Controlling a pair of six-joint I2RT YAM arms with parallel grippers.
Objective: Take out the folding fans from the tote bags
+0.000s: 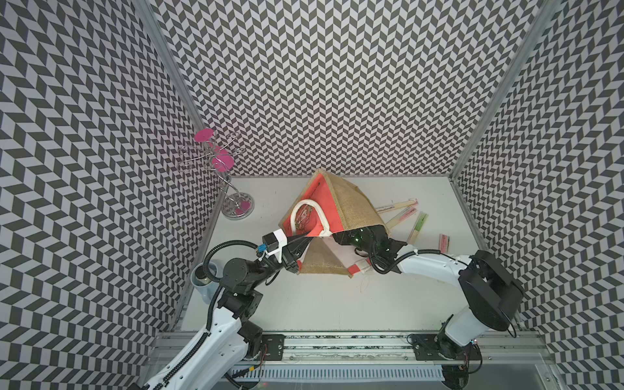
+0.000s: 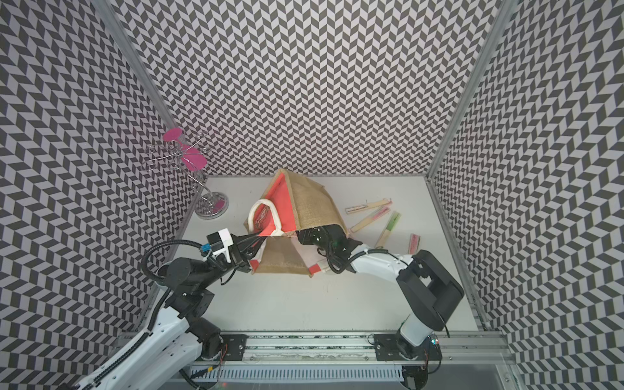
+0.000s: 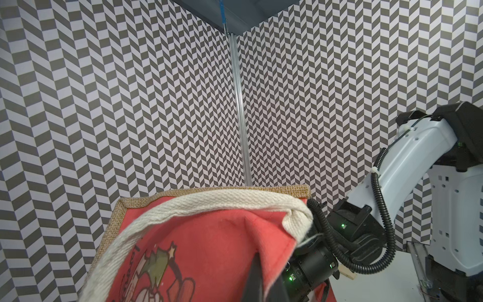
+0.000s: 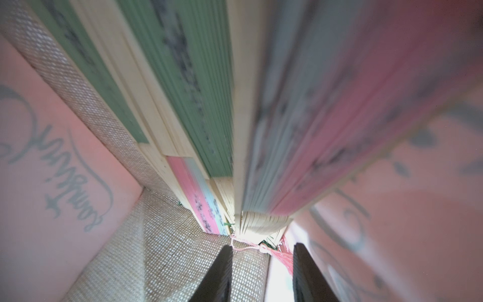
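The tote bag [image 1: 351, 198], tan burlap with red printed panels and a white handle [image 1: 310, 202], is tipped with its mouth facing me. My left gripper is shut on the bag's red panel beside the handle, holding it up. Inside the bag, my right gripper is open, its fingers apart with nothing gripped between them. Several folding fans, including a green one [image 4: 186, 85] and a pink and blue-grey one [image 4: 322, 115], lean in the bag just beyond the right fingers. A pink tassel [image 4: 284, 257] hangs near the right fingertips.
Several fans, such as a green one [image 1: 418, 227] and a pink one [image 1: 444, 243], lie loose on the table to the right. A metal stand with pink discs [image 1: 238, 205] is at the back left, and a blue cup [image 1: 204, 282] at the left. The front table is clear.
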